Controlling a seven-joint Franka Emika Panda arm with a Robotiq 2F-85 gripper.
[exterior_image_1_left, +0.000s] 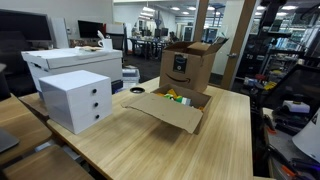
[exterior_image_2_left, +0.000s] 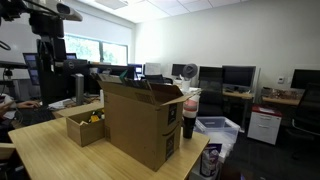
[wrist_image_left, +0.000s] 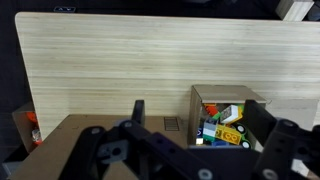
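My gripper hangs high above the table, its two dark fingers wide apart with nothing between them. In the second exterior view the gripper (exterior_image_2_left: 54, 62) is at the upper left, well above the wooden table (exterior_image_2_left: 50, 150). Below it in the wrist view lies a small open cardboard box (wrist_image_left: 210, 96) holding colourful small items (wrist_image_left: 230, 118). The same small box (exterior_image_1_left: 196, 99) shows in the first exterior view, with a flap (exterior_image_1_left: 165, 108) folded out toward the near side.
A tall cardboard box (exterior_image_1_left: 185, 67) with raised flaps stands behind the small box. White drawers (exterior_image_1_left: 78, 101) and a larger white box (exterior_image_1_left: 70, 62) occupy the left. A black ring-shaped thing (exterior_image_1_left: 137, 90) lies farther back. The front right of the table (exterior_image_1_left: 225, 140) is bare.
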